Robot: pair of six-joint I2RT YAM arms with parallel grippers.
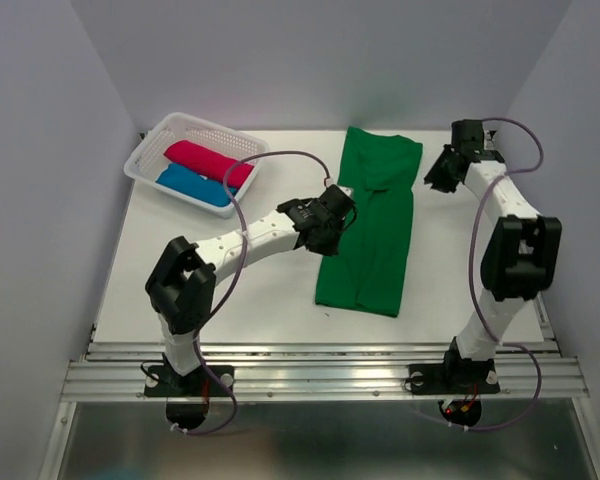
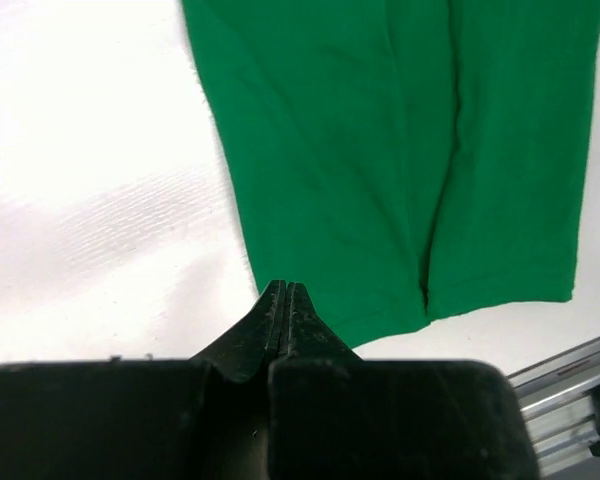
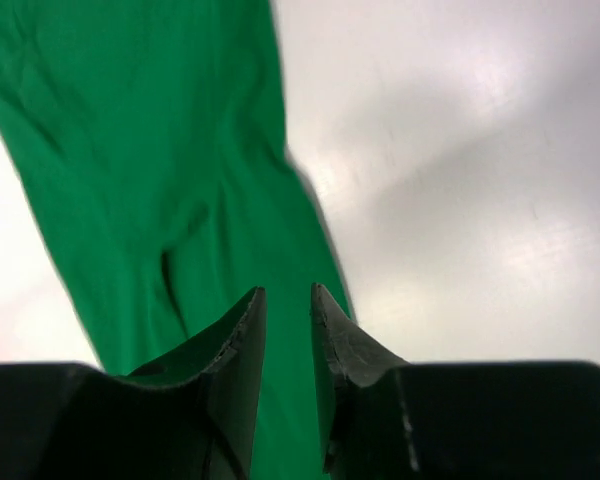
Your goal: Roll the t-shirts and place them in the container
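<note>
A green t-shirt [image 1: 380, 240], folded into a long strip, lies flat on the table and runs nearly straight from back to front in the top view. My left gripper is shut, nothing showing between its fingers; it stands over the shirt's left edge near the front hem. Off the shirt's right side, toward the back, is my right gripper [image 1: 440, 187]. Its fingertips [image 3: 253, 297] are apart, and only the shirt and white table show beyond them. In the right wrist view the shirt [image 3: 150, 150] widens toward its top end.
At the back left sits a white basket [image 1: 140, 158] holding a red roll [image 1: 205, 160] and a blue roll [image 1: 195, 185]. The white table [image 1: 250, 310] is bare on both sides of the shirt. A metal rail [image 1: 310, 368] runs along the front edge.
</note>
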